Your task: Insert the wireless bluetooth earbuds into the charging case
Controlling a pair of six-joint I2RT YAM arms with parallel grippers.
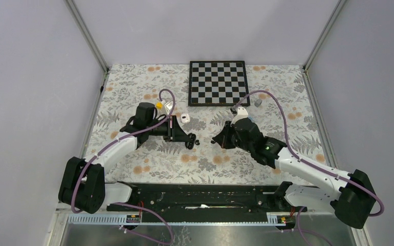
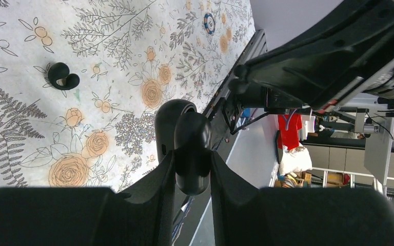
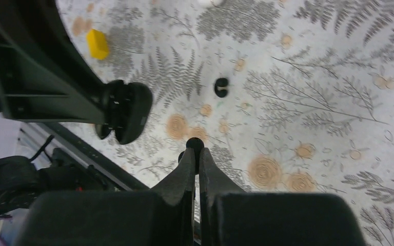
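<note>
In the left wrist view the black charging case hangs with its lid raised, and my left gripper is shut on it. One black earbud lies loose on the cloth; the right wrist view has this loose earbud above centre. A second black earbud pokes out at the tips of my right gripper, which is shut on it; most of it is hidden by the fingers. From the top, the case and the held earbud face each other, a short gap apart, the loose earbud between them.
A chessboard lies at the back. Near the left arm are a white box and a yellow block; a grey piece sits behind the right arm. The front middle of the cloth is clear.
</note>
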